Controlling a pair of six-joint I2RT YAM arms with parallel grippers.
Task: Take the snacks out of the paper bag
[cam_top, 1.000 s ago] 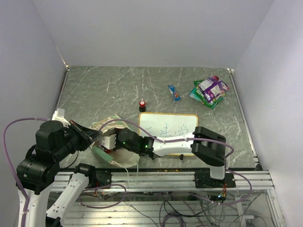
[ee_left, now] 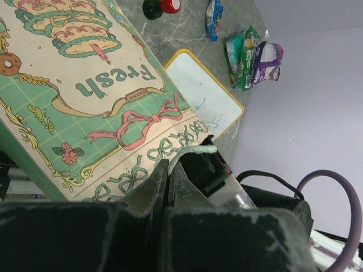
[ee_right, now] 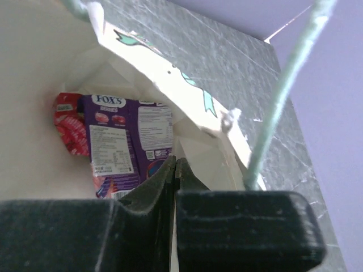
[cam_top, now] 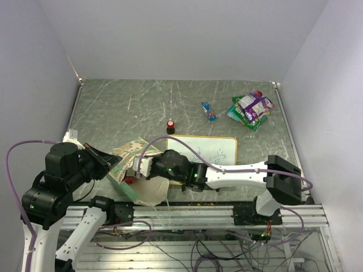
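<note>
The patterned paper bag (cam_top: 133, 148) lies tipped over near the table's front left, its mouth facing right. My left gripper is shut on the pale green cord handle (ee_left: 195, 149) at the bag's mouth. Inside the bag, a purple Fox's packet (ee_right: 110, 141) and a red packet (ee_right: 71, 122) lie against the far end. My right gripper is at the bag's opening, shut with nothing between its fingers. The purple packet lies beyond its tips, partly covered by them in the right wrist view.
A whiteboard (cam_top: 198, 144) lies beside the bag, partly under the right arm. A red-capped black bottle (cam_top: 171, 127), a small blue packet (cam_top: 209, 111) and a pile of purple and green packets (cam_top: 252, 107) rest farther back. The back left of the table is clear.
My right gripper has drawn back to the right, out of the bag, with its fingers empty. The packets stay inside and look farther away. The left gripper keeps the handle.
</note>
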